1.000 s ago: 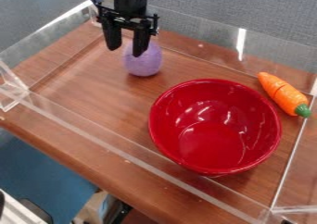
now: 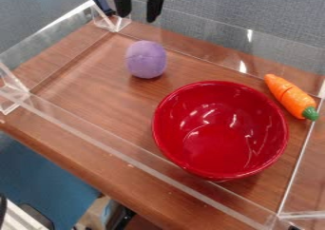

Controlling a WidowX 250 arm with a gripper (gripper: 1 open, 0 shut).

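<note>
A purple ball [image 2: 146,60] rests on the wooden board in the upper middle. The large red bowl [image 2: 219,129] is empty at the lower right, with an orange toy carrot [image 2: 287,95] lying to its right. My black gripper [image 2: 137,9] hangs at the top edge, above and behind the ball, partly cut off by the frame; its fingers [image 2: 152,8] point down, apart, with nothing seen between them.
Clear low walls [image 2: 57,112] enclose the wooden board. The left and middle of the board are bare apart from the ball. A grey wall stands behind.
My gripper has moved up, away from the ball, toward the top edge of the view, uncovering the ball. The ball, bowl and carrot have stayed put.
</note>
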